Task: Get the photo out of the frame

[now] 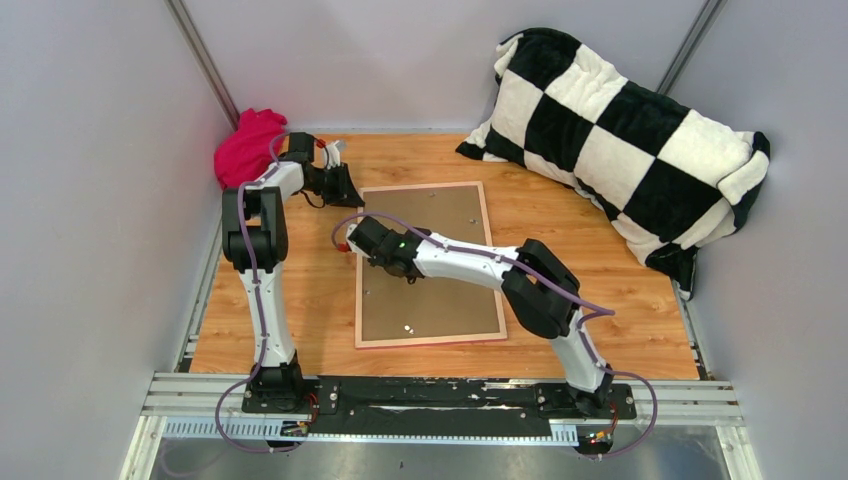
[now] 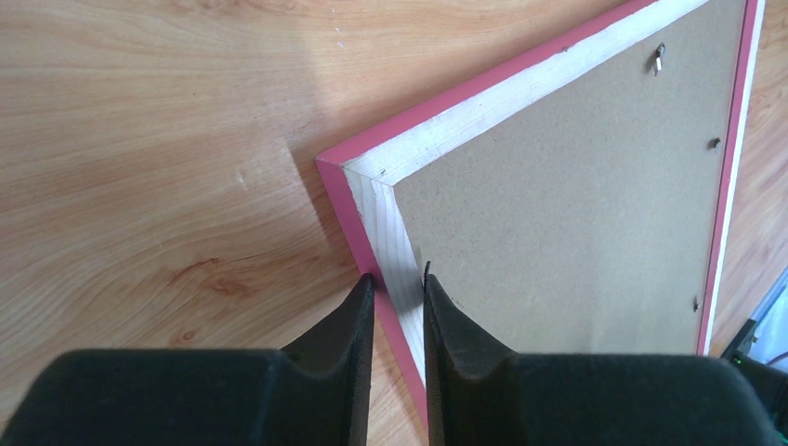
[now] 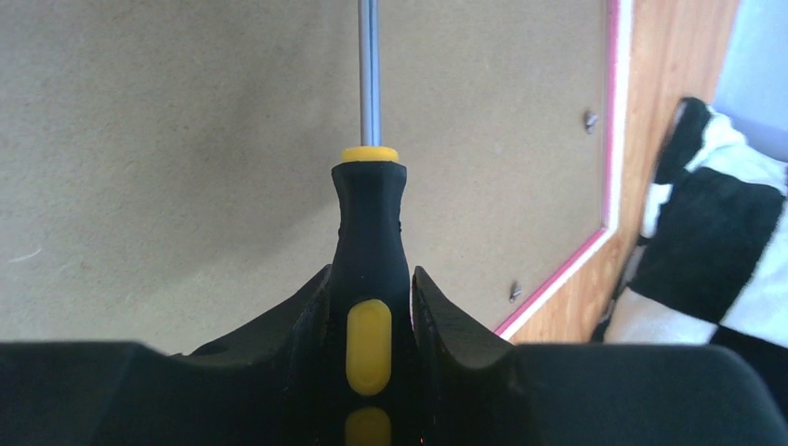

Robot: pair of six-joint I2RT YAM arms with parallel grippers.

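Note:
The photo frame point(image 1: 430, 310) lies back-up on the wooden table, pink and pale wood edges around a brown backing board point(image 2: 567, 214) with small metal tabs point(image 2: 658, 58). My left gripper is shut on the frame's edge near a corner, at the upper left in the top view. My right gripper is shut on a black-and-yellow screwdriver point(image 3: 369, 232), its shaft reaching over the board; the tip is out of view. In the top view the right arm hides part of the board.
A checkered pillow point(image 1: 620, 140) fills the back right and a red cloth point(image 1: 240, 150) lies at the back left. Bare table point(image 1: 630, 330) shows at the front right.

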